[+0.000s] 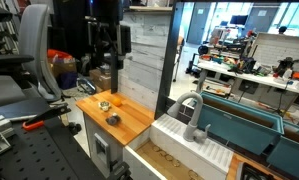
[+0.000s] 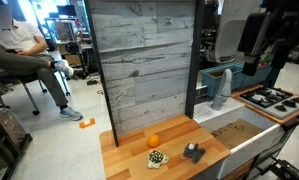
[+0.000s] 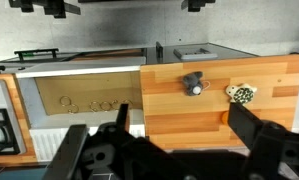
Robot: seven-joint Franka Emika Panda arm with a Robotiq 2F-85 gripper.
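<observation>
My gripper is open, its dark fingers wide apart with nothing between them in the wrist view. It hangs well above the wooden counter (image 3: 176, 123). On that counter stand a small grey object (image 3: 193, 83), a white and greenish patterned piece (image 3: 241, 93) and an orange ball-like item (image 3: 225, 118). The second exterior view has the orange item (image 2: 153, 141) behind the patterned piece (image 2: 156, 159), with the grey object (image 2: 194, 152) to their right. An open drawer (image 3: 97, 105) holds several thin rings. In the first exterior view the gripper (image 1: 108, 48) is high over the counter's left end.
A grey faucet (image 1: 195, 118) rises beside the drawer. The wood-plank panel (image 2: 149, 80) stands upright behind the counter. A stove (image 2: 274, 100) is at the far right. Bare counter surrounds the small items.
</observation>
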